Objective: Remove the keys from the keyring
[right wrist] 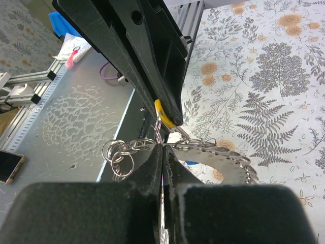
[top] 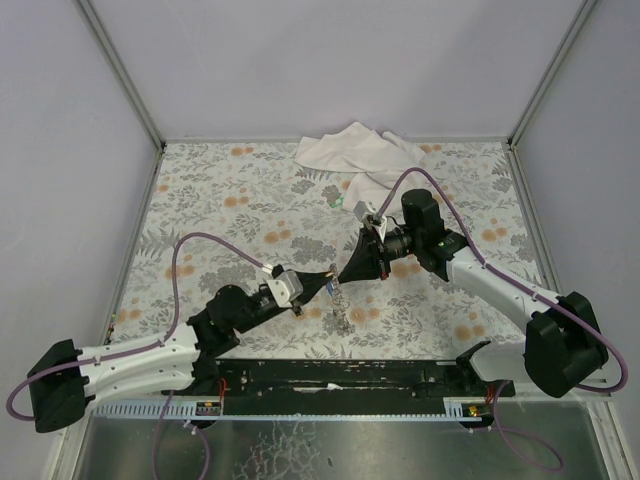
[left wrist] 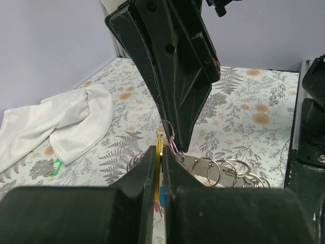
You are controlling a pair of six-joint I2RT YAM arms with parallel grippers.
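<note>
Both grippers meet at the keyring at the table's front middle. My left gripper point(top: 329, 277) is shut on a thin yellow strip point(left wrist: 158, 168), seen upright between its tips with a small ring at its top. My right gripper is shut on the thin metal ring, which links toward the yellow piece at the left gripper's tip. Beneath them hangs a metal piece point(right wrist: 223, 165) with several rings point(left wrist: 213, 173) along it. Whether any key is separate from the ring I cannot tell.
A white cloth point(top: 355, 150) lies at the back middle, with a small green item point(top: 337, 203) near it. The patterned table point(top: 220, 190) is otherwise mostly clear. A phone point(right wrist: 10, 165) lies off the work area in the right wrist view.
</note>
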